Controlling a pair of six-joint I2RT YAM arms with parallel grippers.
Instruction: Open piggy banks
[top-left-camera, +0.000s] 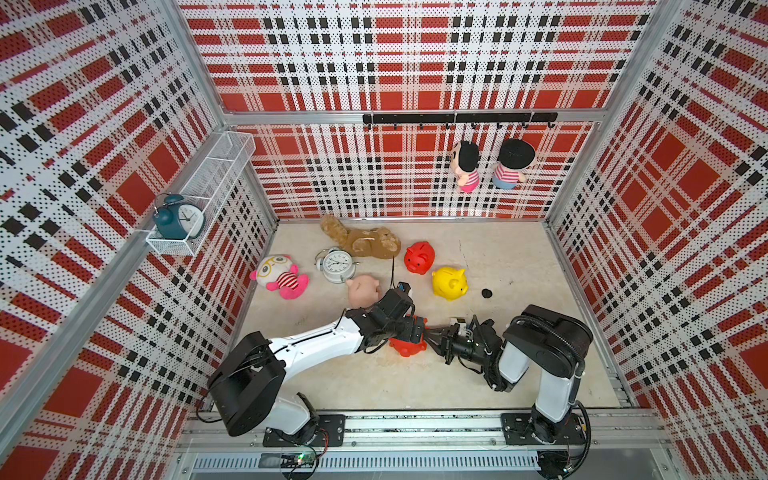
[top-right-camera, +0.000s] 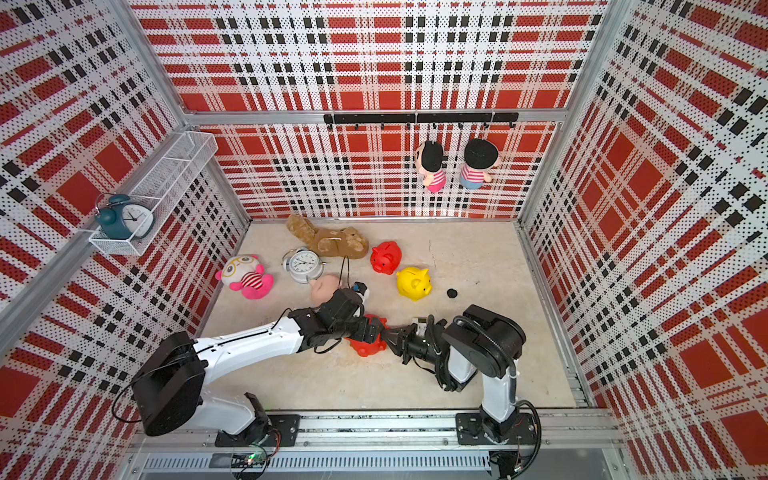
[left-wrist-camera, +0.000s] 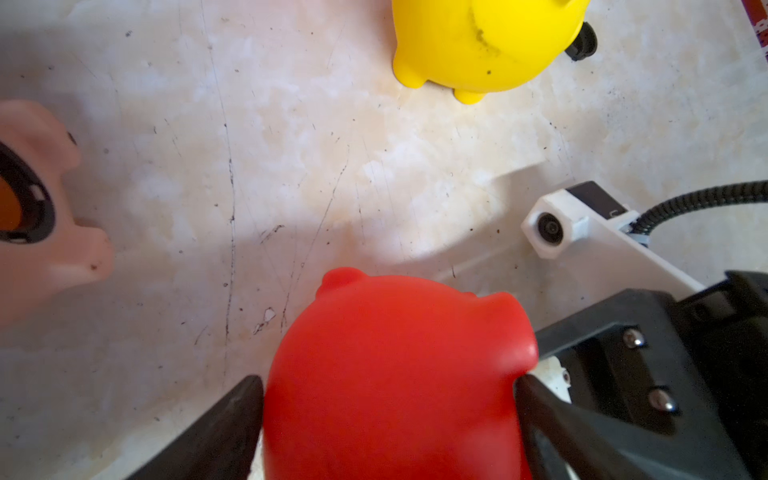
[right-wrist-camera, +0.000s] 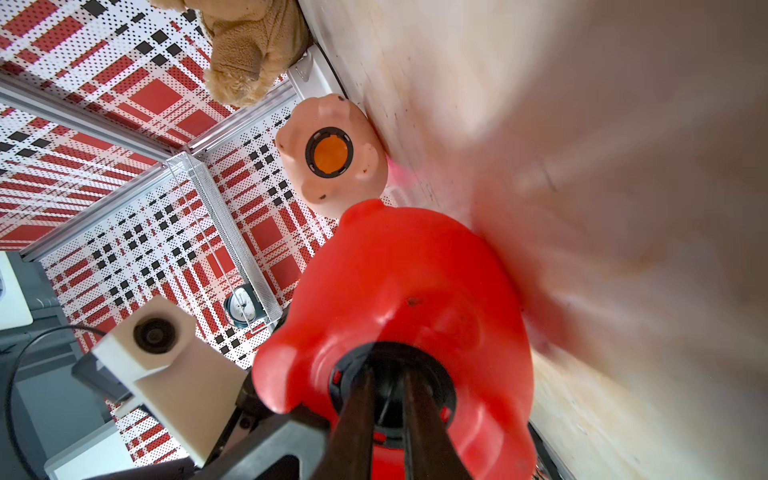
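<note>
A red piggy bank (left-wrist-camera: 392, 376) (right-wrist-camera: 400, 280) is at front centre, between the fingers of my open left gripper. Its black underside cap (right-wrist-camera: 352, 376) faces my right gripper, whose part-open fingertips are at that cap; whether they grip it is unclear. A pink piggy bank (top-left-camera: 364, 289) lies just behind, with an orange centre in a black ring (right-wrist-camera: 330, 152) on its underside. A yellow piggy bank (top-left-camera: 449, 282) and a second red one (top-left-camera: 418, 257) stand farther back.
A white clock (top-left-camera: 336, 265), a pink plush toy (top-left-camera: 280, 278) and brown plush (top-left-camera: 360, 240) lie at back left. A small black disc (top-left-camera: 486, 293) lies right of the yellow bank. The back right floor is clear.
</note>
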